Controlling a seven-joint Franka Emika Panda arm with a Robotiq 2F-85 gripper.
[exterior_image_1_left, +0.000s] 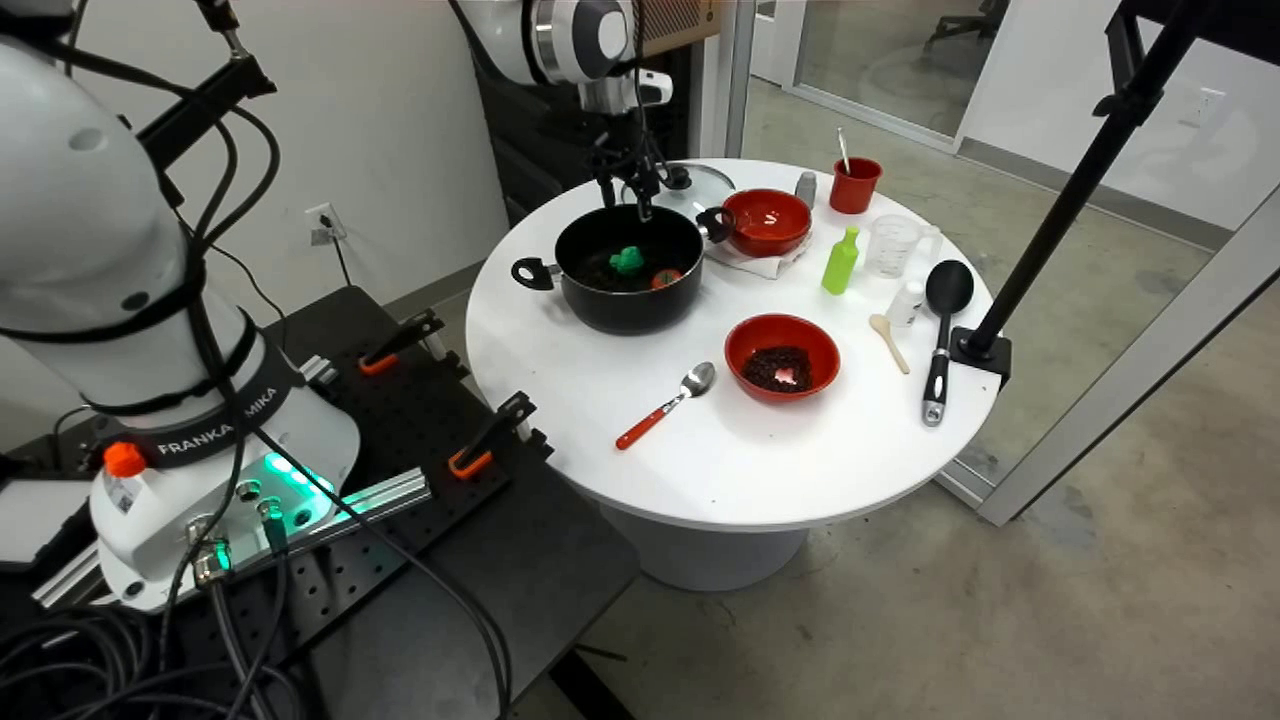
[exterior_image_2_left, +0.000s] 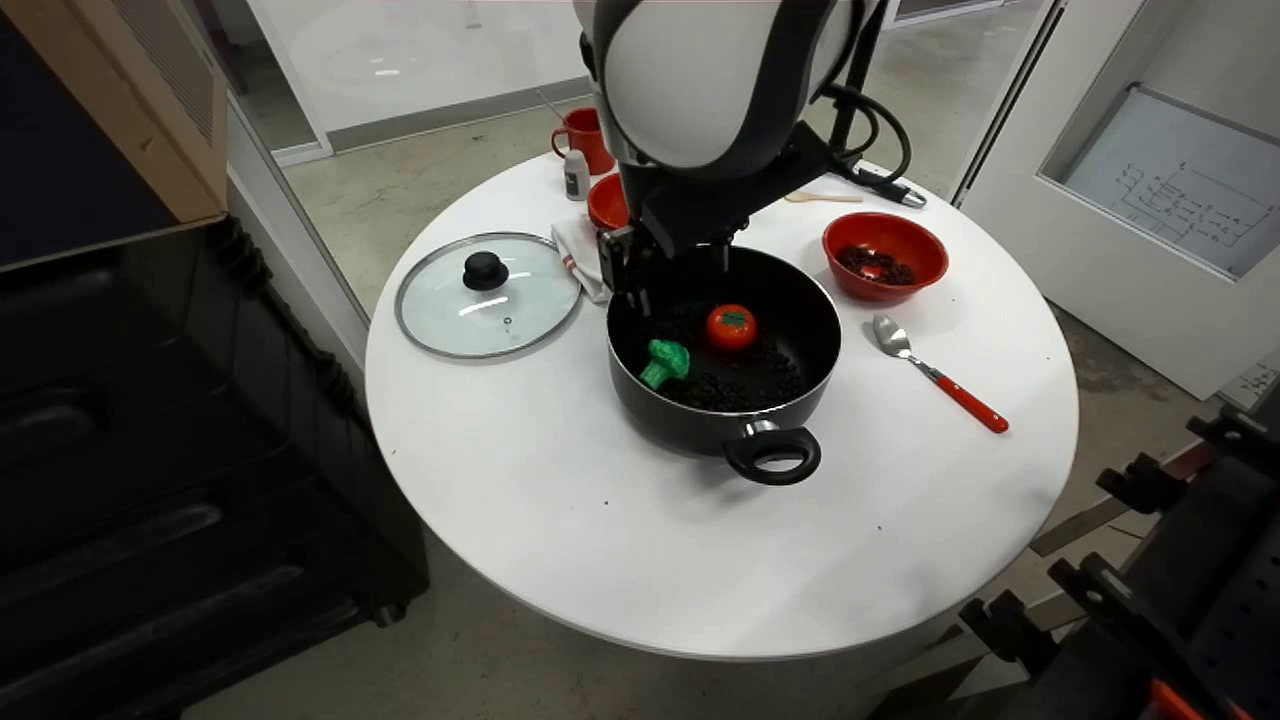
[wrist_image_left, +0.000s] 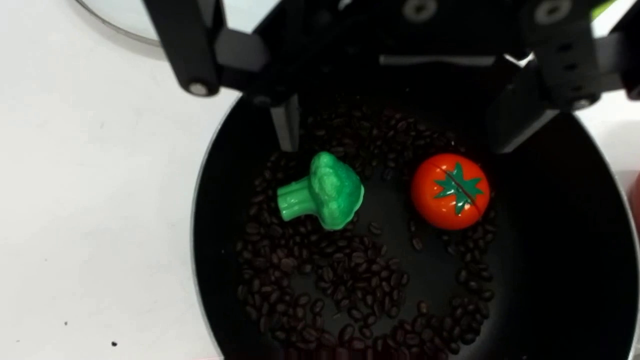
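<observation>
Inside the black pot (exterior_image_2_left: 672, 426) lie a green toy broccoli (wrist_image_left: 336, 192) and a red toy tomato (wrist_image_left: 450, 192), apart from each other among dark beans (wrist_image_left: 360, 276). My gripper is open over the pot, nothing between its fingers. In the wrist view the broccoli sits just below the left finger (wrist_image_left: 286, 125), and the tomato is near the right finger (wrist_image_left: 522, 120). Exterior view 1 shows the gripper (exterior_image_1_left: 626, 206) at the pot's far side.
A glass lid (exterior_image_2_left: 528, 306) lies beside the pot. Two red bowls (exterior_image_1_left: 806, 342), a spoon (exterior_image_1_left: 672, 402), a green bottle (exterior_image_1_left: 842, 260) and a black ladle (exterior_image_1_left: 943, 342) stand or lie on the white table (exterior_image_1_left: 672, 492). Bare tabletop shows in front of the pot.
</observation>
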